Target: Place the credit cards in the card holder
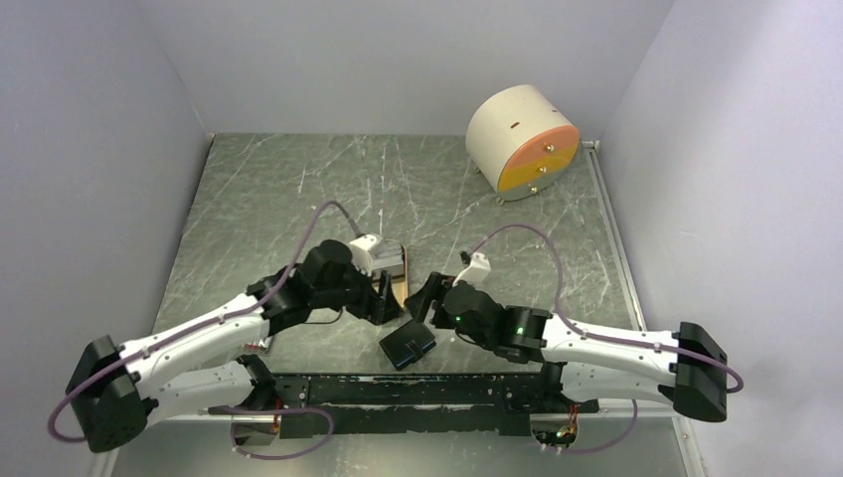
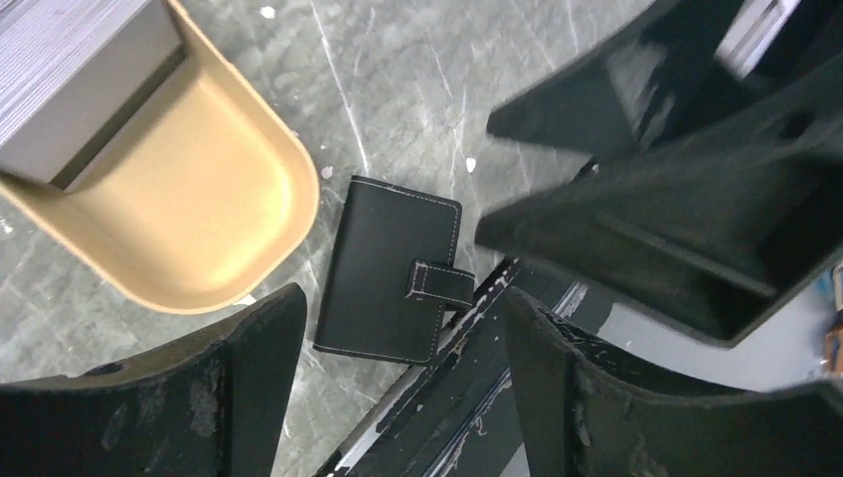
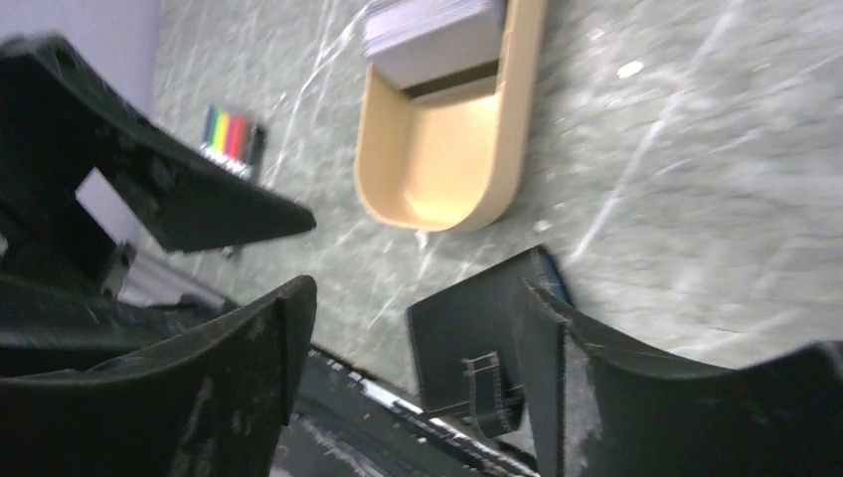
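Note:
The black card holder [image 1: 408, 344] lies flat on the marble table close to its front edge, its strap [image 2: 442, 285] fastened over one side. Just behind it, a tan tray [image 1: 402, 289] carries a stack of pale cards [image 3: 437, 42] at its far end. My left gripper [image 1: 390, 304] hovers above the near end of the tray and the holder, open and empty. Facing it from the right, my right gripper [image 1: 421, 302] is also open with nothing between its fingers. The holder shows below both grippers, apart from them.
A cream barrel-shaped drawer box [image 1: 519, 141] stands at the back right. Several small coloured items [image 3: 229, 136] lie left of the tray, partly hidden by the left arm from above. The back left of the table is clear.

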